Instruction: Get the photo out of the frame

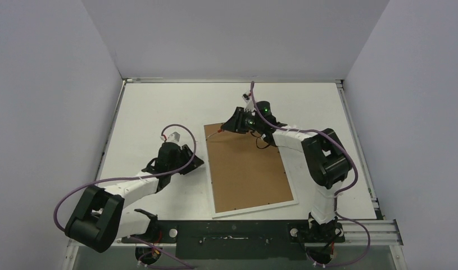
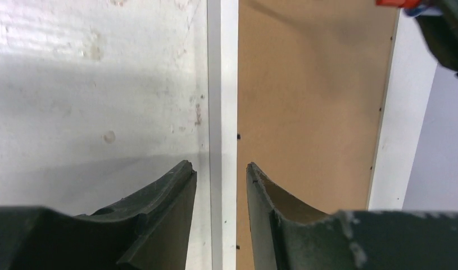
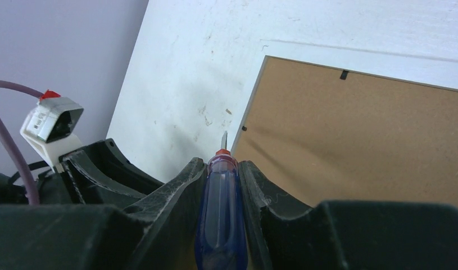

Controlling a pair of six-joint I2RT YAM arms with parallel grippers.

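The picture frame lies face down on the table, its brown back board (image 1: 249, 169) held within a white border (image 1: 254, 208). Small dark tabs (image 3: 344, 75) sit along the board's edges. My right gripper (image 1: 223, 130) is above the board's far left part, shut on a screwdriver with a translucent blue handle (image 3: 220, 219). Its thin blade (image 3: 224, 139) points toward the frame's left edge, near a tab (image 3: 244, 128). Left of the frame, my left gripper is part open and empty, its fingers either side of the white border in the left wrist view. The photo itself is hidden.
Bare white table (image 1: 153, 112) surrounds the frame, widest at the left and right. Grey walls stand at the sides and back. The two grippers are fairly close together near the frame's left edge.
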